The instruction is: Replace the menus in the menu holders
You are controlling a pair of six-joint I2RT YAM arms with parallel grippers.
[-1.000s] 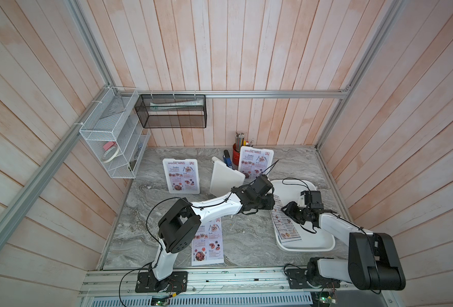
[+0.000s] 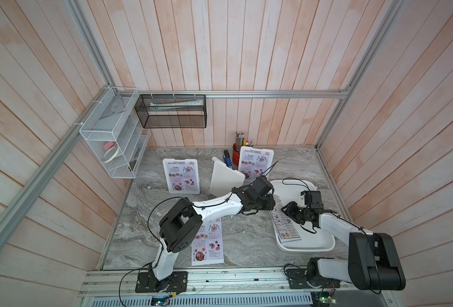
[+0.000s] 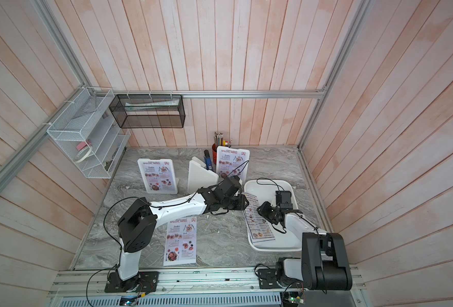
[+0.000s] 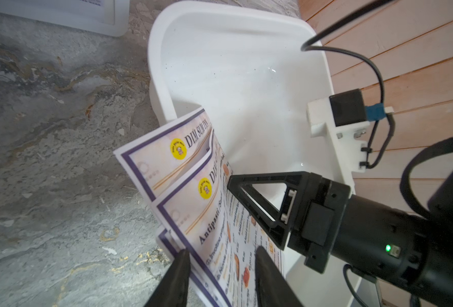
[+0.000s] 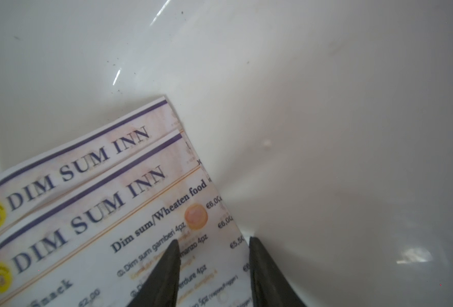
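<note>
Several Dim Sum Inn menus [image 4: 190, 215] lie overlapped in the white tray [image 4: 160, 66], their left edges over its left rim. Above that edge is my left gripper, its fingers part open and the top menu visible between them. My right gripper is low over the right side of the menus [image 5: 108, 204]; paper shows between its fingers, but its grip is unclear. Two white holders with Special Menu sheets, a left one [image 2: 181, 176] and a right one [image 2: 255, 161], stand at the back. Between them is a blank white holder [image 2: 225, 179].
Another Special Menu sheet [image 2: 207, 245] lies flat on the table, partly under my left arm. A red pen cup [image 2: 235, 155] is behind the right holder. A wire basket [image 2: 170, 111] and white shelves [image 2: 115, 135] hang behind and left. The front-left table is free.
Both arms look almost unmoved. The lower left edge of the menus near my left gripper sits slightly differently; nothing else has visibly changed.
</note>
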